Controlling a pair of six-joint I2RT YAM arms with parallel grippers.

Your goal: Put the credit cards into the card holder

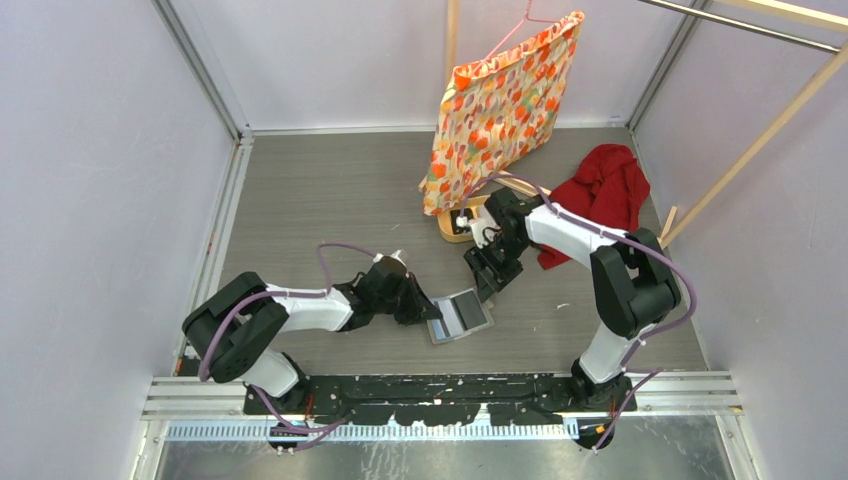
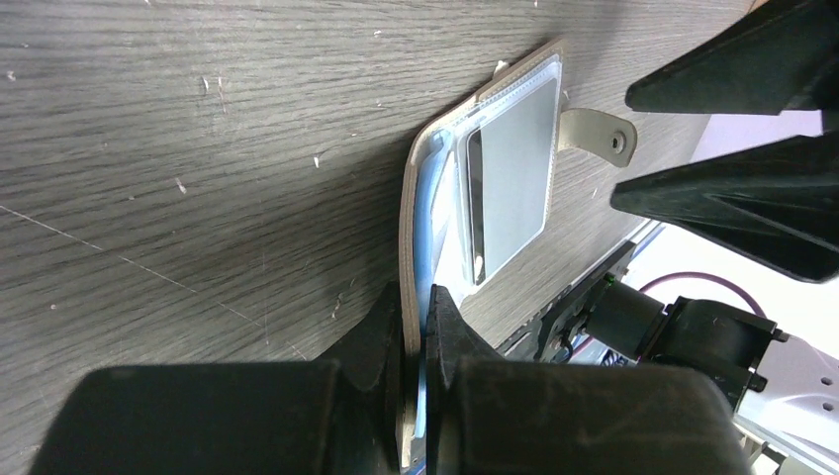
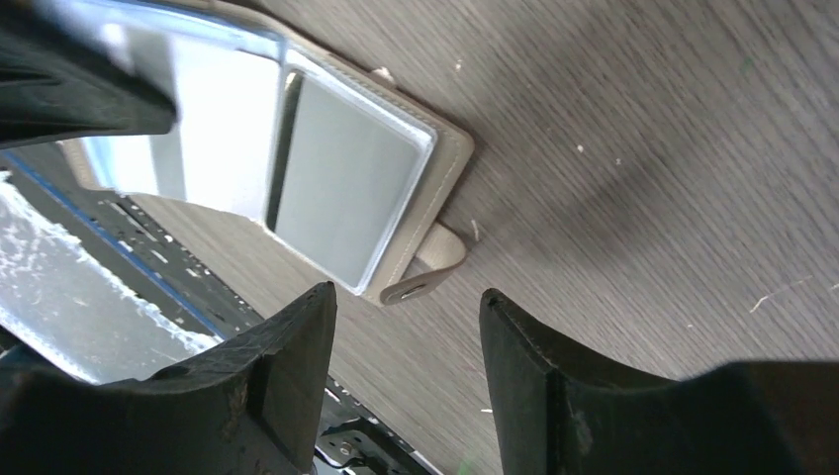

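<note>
The beige card holder lies opened out on the table, with clear window pockets and a snap strap at one end. In the left wrist view, my left gripper is shut on the edge of the holder, where a blue-edged layer shows. A white, blue-tinted insert sits near that side; whether it is a card I cannot tell. Just beyond the strap end, my right gripper stands open and empty, its fingers apart from the holder. No loose card shows clearly.
Behind the right arm, a yellow container holds dark and white items, partly covered by the arm. A patterned cloth hangs above it, and red cloth lies at right. The left side of the table is clear.
</note>
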